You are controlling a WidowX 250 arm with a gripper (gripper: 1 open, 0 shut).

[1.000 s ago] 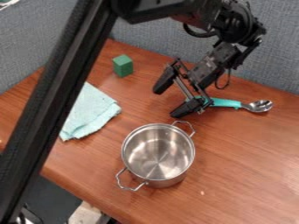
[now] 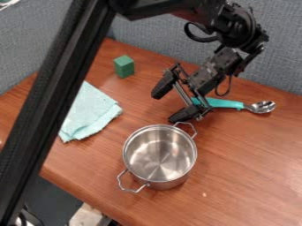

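Observation:
My gripper [image 2: 174,102] hangs low over the table behind the pot, its fingers spread open, over the teal handle of a spoon [image 2: 259,107]. Whether anything lies between the fingers is hard to tell. A steel pot [image 2: 160,157] with two wire handles stands at the front middle. A folded pale blue cloth [image 2: 86,112] lies on the left. A green block [image 2: 124,67] sits at the back left.
The wooden table [image 2: 239,168] has clear room on the right and front right. Grey padded walls border the back. My dark arm crosses the left side of the view.

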